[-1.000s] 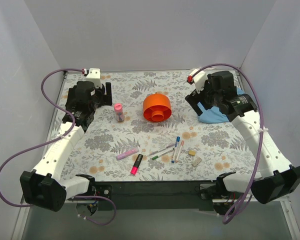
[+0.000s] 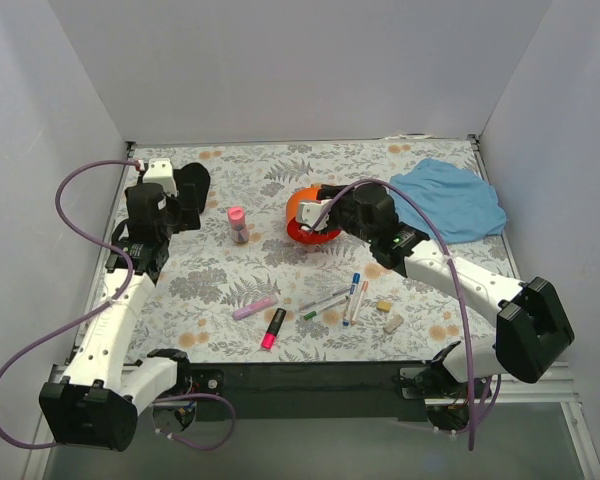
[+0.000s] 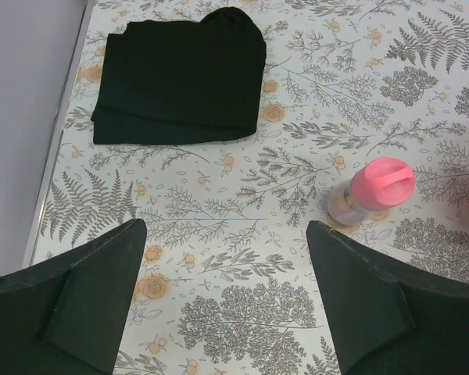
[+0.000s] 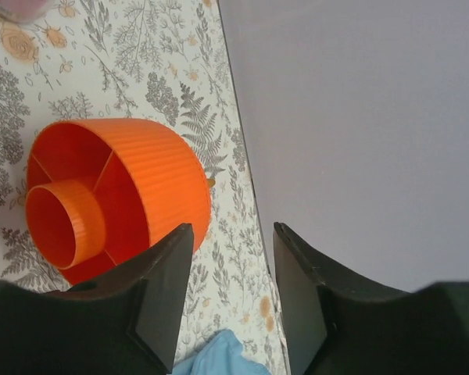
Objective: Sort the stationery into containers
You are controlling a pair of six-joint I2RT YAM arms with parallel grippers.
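An orange holder with inner compartments lies on its side, its opening toward the front, with my right gripper over it, fingers apart and empty. My left gripper stands open over bare table, left of a pink-capped clear cylinder. Along the front lie a pink item, a black-and-pink highlighter, several pens, a yellow block and a pale eraser.
A folded black cloth is at the back left and a blue cloth at the back right. Grey walls bound the table.
My right gripper has swung from the right over to the orange holder. The left arm has drawn a little toward the front left.
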